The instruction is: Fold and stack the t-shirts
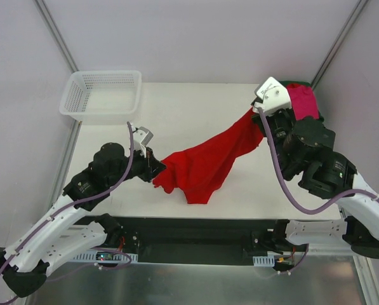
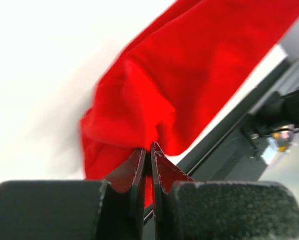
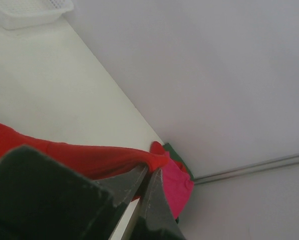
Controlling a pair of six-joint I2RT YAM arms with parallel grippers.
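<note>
A red t-shirt point(image 1: 205, 162) stretches in a slant between my two grippers, its lower hem hanging near the table's front. At its left end my left gripper point(image 1: 159, 171) is shut, with red cloth pinched at its fingertips in the left wrist view. My right gripper is shut on the shirt's other end, raised higher at the right. Beyond that gripper lies a stack of folded shirts point(image 3: 177, 189), pink, red and green, partly hidden by the right arm in the top view.
An empty white basket point(image 1: 101, 95) stands at the back left. The white table point(image 1: 176, 114) is otherwise clear in the middle and back. Walls close in the left, right and back sides; a dark gap point(image 1: 195, 241) runs along the front edge.
</note>
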